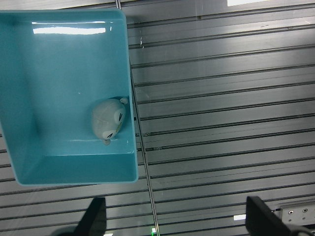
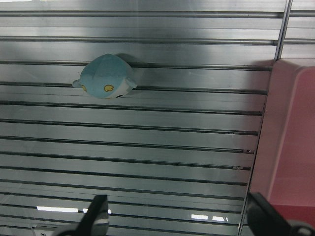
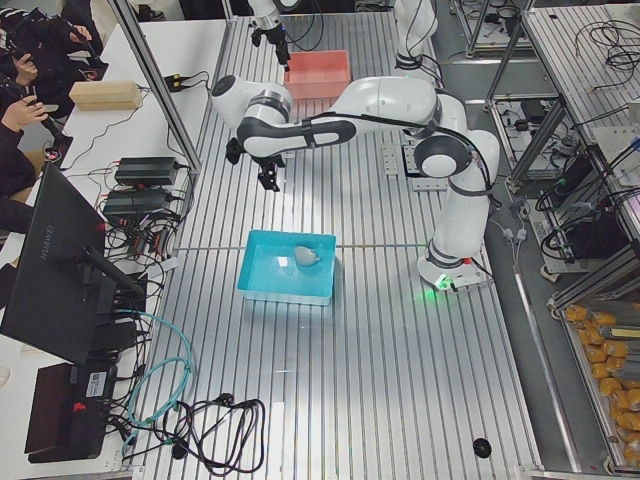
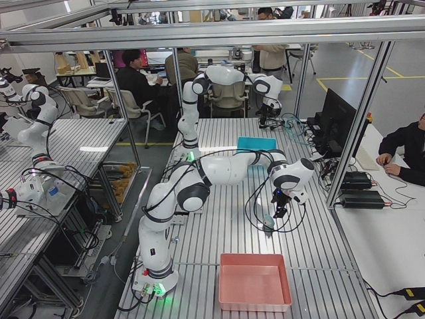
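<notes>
A grey plush toy [image 1: 108, 119] with a face lies inside the blue bin [image 1: 69, 167], below my left gripper. My left gripper stands open, with nothing between its fingers. A light-blue plush toy [image 2: 103, 77] lies on the slatted table left of the pink bin [image 2: 275, 128] in the right wrist view. My right gripper is open above that area, empty. In the camera right view, the pink bin [image 4: 254, 282] is at the near end and the blue bin [image 4: 257, 143] at the far end.
A monitor [image 3: 60, 260], power units and cable coils line the left side in the camera left view. Aluminium posts and beams [image 4: 362, 126] frame the slatted table. People sit at the neighbouring white table. Bare slats surround both bins.
</notes>
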